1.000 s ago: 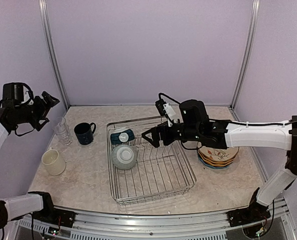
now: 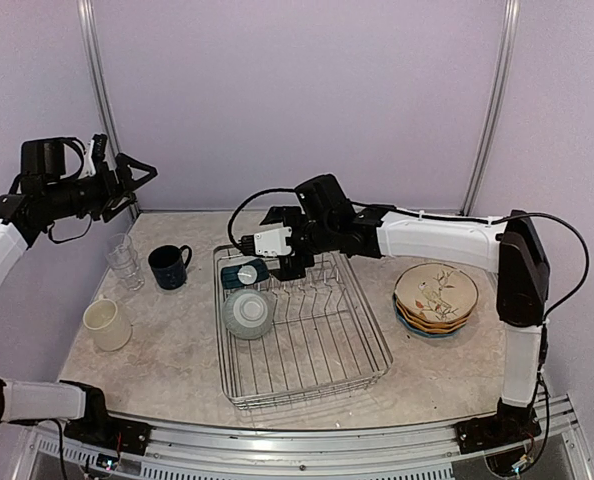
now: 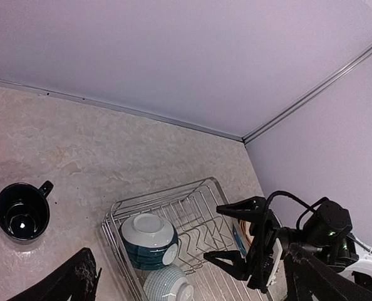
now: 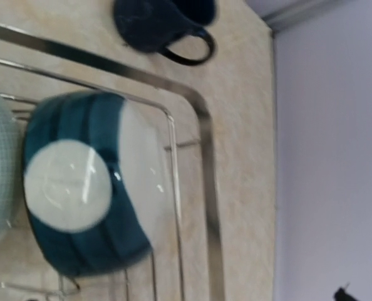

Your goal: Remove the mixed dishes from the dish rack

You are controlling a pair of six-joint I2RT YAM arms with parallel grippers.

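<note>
A wire dish rack [image 2: 352, 325] holds a dark teal and white bowl [image 2: 233, 277] in its far left corner and a pale bowl [image 2: 246, 314] in front of it. Both bowls lie tipped over in the left wrist view. My right gripper [image 2: 283, 243] is above the rack's back edge, open and empty, to the right of the teal bowl [image 4: 89, 235], which is on the left side of its wrist view. High over the back left side, my left gripper [image 2: 143, 187] stands open with nothing between its fingers.
Left of the rack are a dark blue mug [image 2: 166, 268], clear glasses [image 2: 125, 263] and a cream cup [image 2: 107, 325]. Stacked plates [image 2: 437, 290] sit to its right. Counter in front of the mug is clear, as is the rack's right half.
My right gripper has swung left and toward the back, turning as it went, nearer the teal bowl. The left gripper has shifted right and up. Dishes stay where they were.
</note>
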